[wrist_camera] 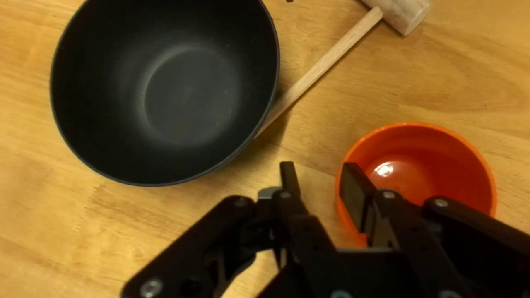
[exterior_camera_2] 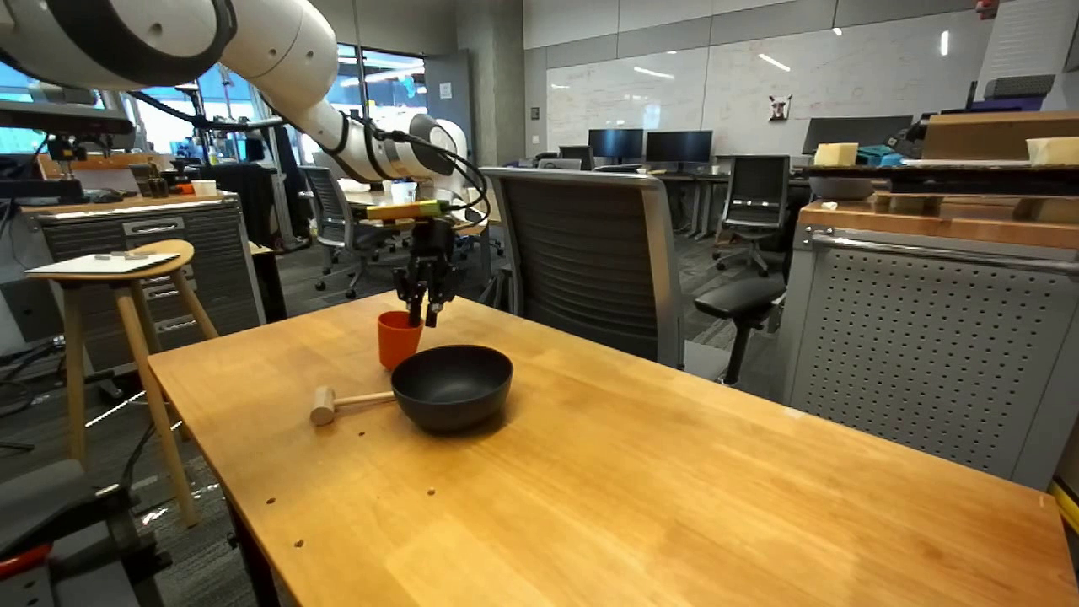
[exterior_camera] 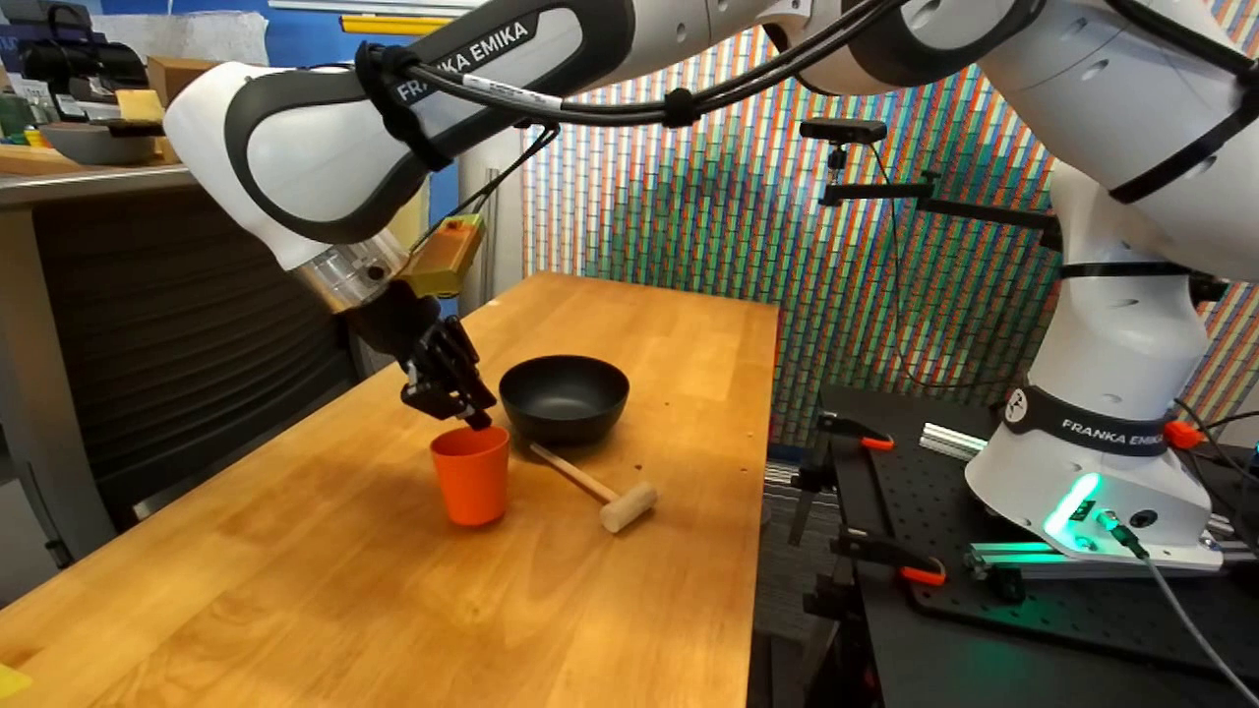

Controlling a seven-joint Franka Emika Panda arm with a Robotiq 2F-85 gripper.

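An orange cup [exterior_camera: 471, 478] stands upright on the wooden table. Tilted above its rim is my gripper [exterior_camera: 474, 415], which hangs close over the cup's edge on the bowl side. In the wrist view the gripper is part open, its fingers apart. One of its fingers [wrist_camera: 353, 193] overlaps the near-bowl rim of the cup [wrist_camera: 472, 174]; the other stays outside, over bare wood. Whether the finger touches the rim I cannot tell. The cup's visible inside looks empty.
A black bowl [wrist_camera: 184, 99], empty, stands beside the cup. The wooden mallet [exterior_camera: 626, 506] lies with its handle end against or under the bowl. Free table [exterior_camera_2: 698, 486] extends on the bowl's far side from the cup. An office chair [exterior_camera_2: 597, 263] stands by the table edge.
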